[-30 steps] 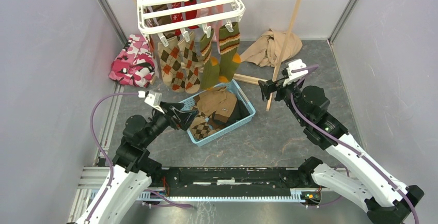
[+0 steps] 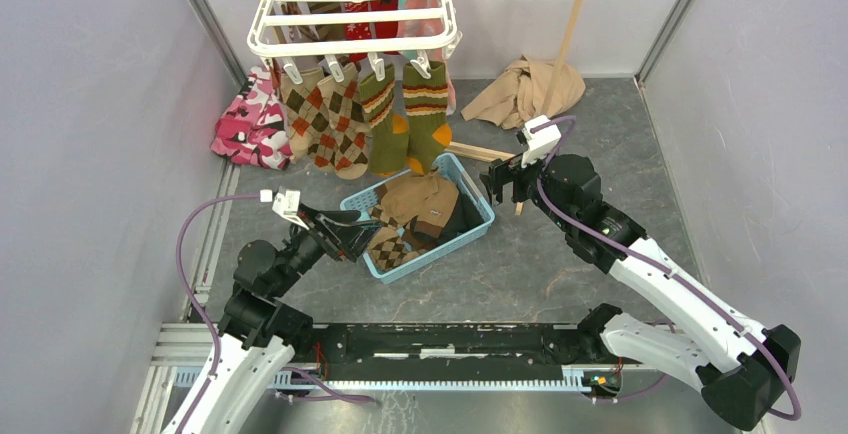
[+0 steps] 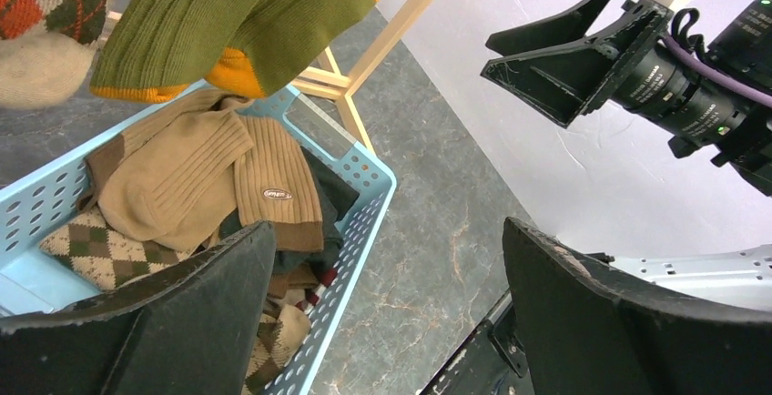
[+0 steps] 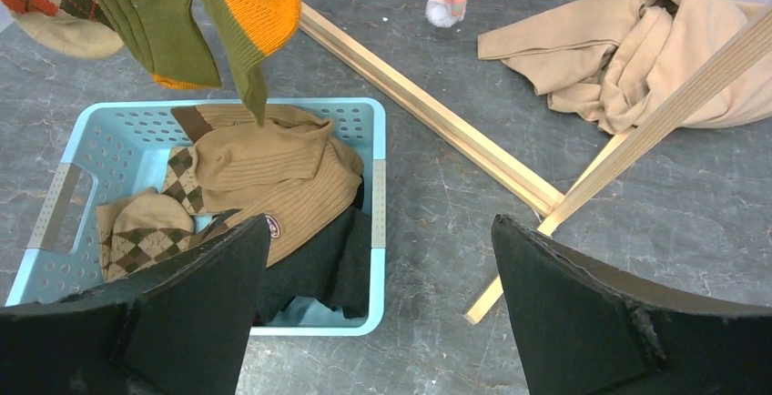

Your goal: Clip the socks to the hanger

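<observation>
A white clip hanger (image 2: 355, 16) holds socks, with argyle socks (image 2: 330, 119) and olive striped socks (image 2: 426, 114) along its front. A blue basket (image 4: 378, 213) below holds brown socks (image 4: 273, 158), argyle socks and dark ones. My left gripper (image 2: 355, 236) hangs over the basket's left side, open, nothing between its fingers. My right gripper (image 2: 500, 186) stands open and empty to the right of the basket, below the hanger's level; in the left wrist view it is at the upper right.
Wooden stand bars (image 4: 437, 113) lie behind and right of the basket. A beige cloth (image 2: 520, 94) lies at the back right, a pink patterned cloth (image 2: 250, 119) at the back left. The grey floor in front of the basket is clear.
The hanger and its socks have swung a little to the left. My right gripper has moved slightly left and toward the front; my left gripper has shifted slightly.
</observation>
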